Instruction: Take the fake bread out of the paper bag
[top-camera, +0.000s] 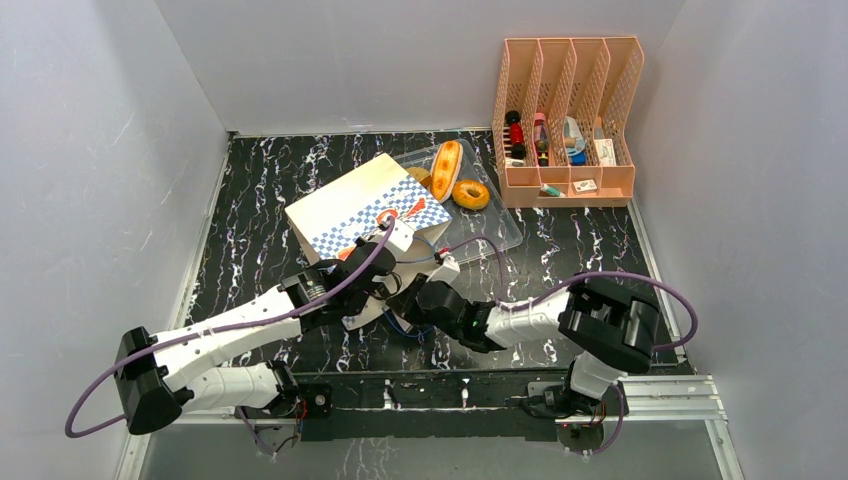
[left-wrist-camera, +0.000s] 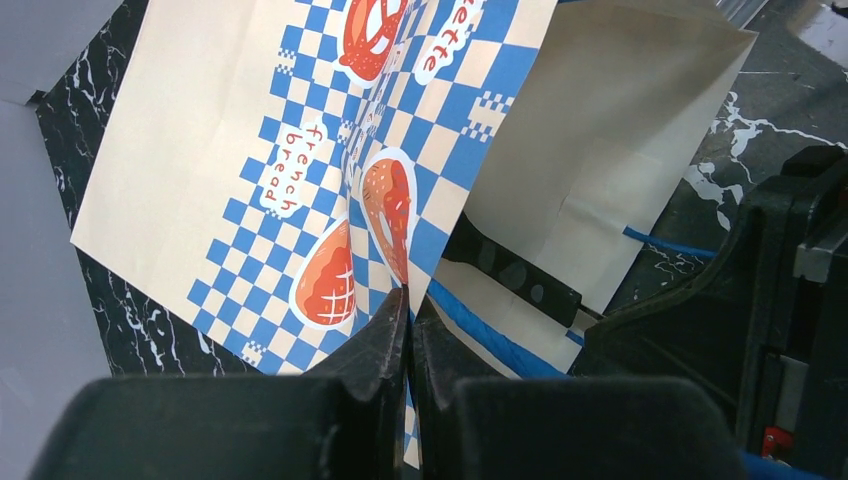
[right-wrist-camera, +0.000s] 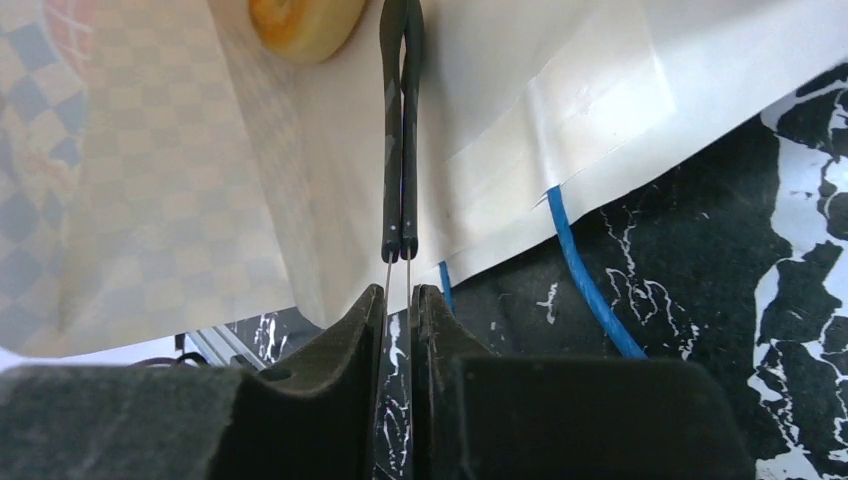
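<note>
The paper bag (top-camera: 345, 205), blue-checked, lies on its side with its mouth facing my arms. My left gripper is shut on the bag's upper edge, where the paper gathers at the fingertips. In the right wrist view, my right gripper is shut on the thin metal ends of black-armed tongs (right-wrist-camera: 402, 180), which reach into the bag. Their two arms lie close together; the far tips leave the frame. A golden piece of bread (right-wrist-camera: 305, 25) rests inside the bag, just left of the tongs. The tongs (left-wrist-camera: 515, 270) also show under the raised flap.
A clear tray (top-camera: 505, 225) behind the bag bears a long loaf (top-camera: 446, 170), a ring-shaped bread (top-camera: 470, 194) and a partly hidden brown piece (top-camera: 418, 175). Blue bag handles (right-wrist-camera: 590, 280) hang near the mouth. A pink divided rack (top-camera: 570, 185) stands back right.
</note>
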